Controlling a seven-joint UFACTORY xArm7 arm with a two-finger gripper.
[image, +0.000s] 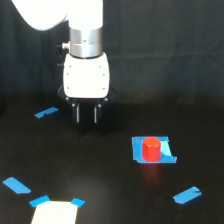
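Observation:
A small red block-like object (151, 149) sits on a light blue square (138, 157) on the dark table, right of centre. My white gripper (87, 114) hangs above the table at the left, pointing down and well apart from the red object. Its two dark fingers are spread, with nothing visible between them. The fingertips are hard to make out against the black background.
A bright cream-coloured item (54, 213) is cut off at the bottom left edge, with blue tape strips (38, 201) by its corners. More tape pieces lie at the left (16, 186) and the lower right (187, 195). Bare table surrounds the red object.

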